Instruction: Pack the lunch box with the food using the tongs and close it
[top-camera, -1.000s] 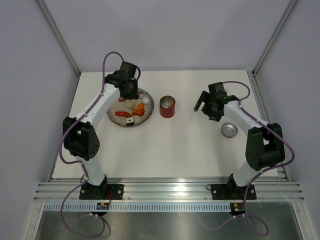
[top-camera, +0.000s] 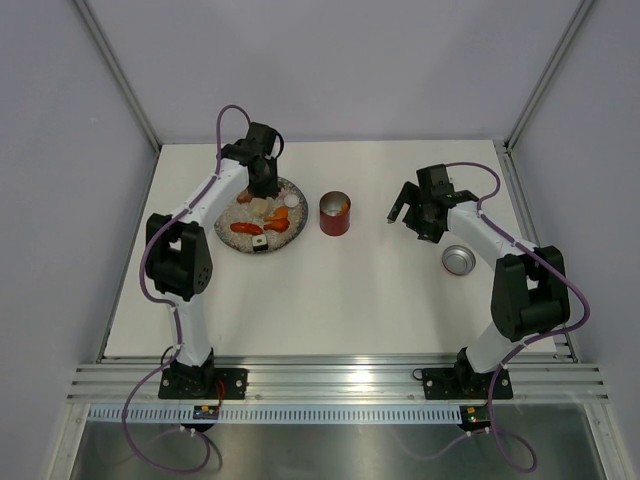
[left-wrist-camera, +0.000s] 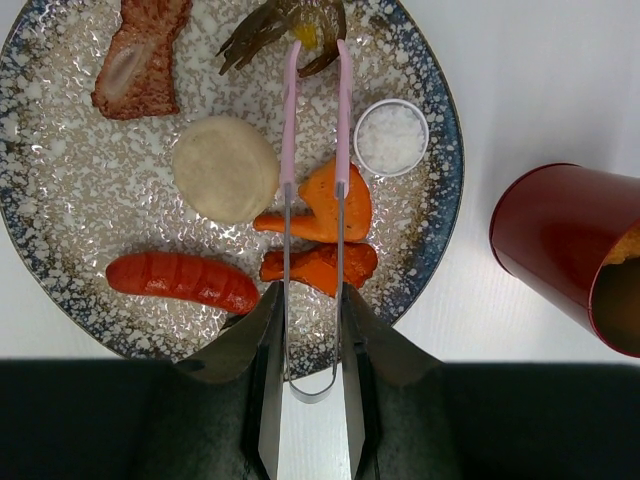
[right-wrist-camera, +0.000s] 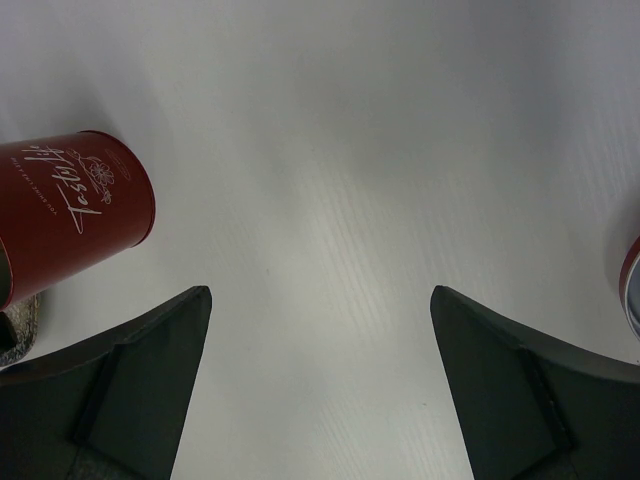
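A speckled plate (left-wrist-camera: 60, 200) holds a meat slice (left-wrist-camera: 135, 60), a flat bun (left-wrist-camera: 225, 170), a red sausage (left-wrist-camera: 180, 280), orange pieces (left-wrist-camera: 335, 205), a white cup (left-wrist-camera: 391, 137) and a dark yellow-centred item (left-wrist-camera: 260, 40). My left gripper is over the plate around pink-tipped tongs (left-wrist-camera: 343, 120), whose tips reach the dark item; whether it grips them firmly is unclear. My right gripper stands open above bare table, empty.
A red canister (top-camera: 334, 222) with food inside stands right of the plate. A small silver lid or dish (top-camera: 458, 259) lies at the right. The table's centre and front are clear.
My left arm has shifted slightly at the plate, its upper part swinging rightward and the wrist slightly upward in the top view. The right arm is unchanged.
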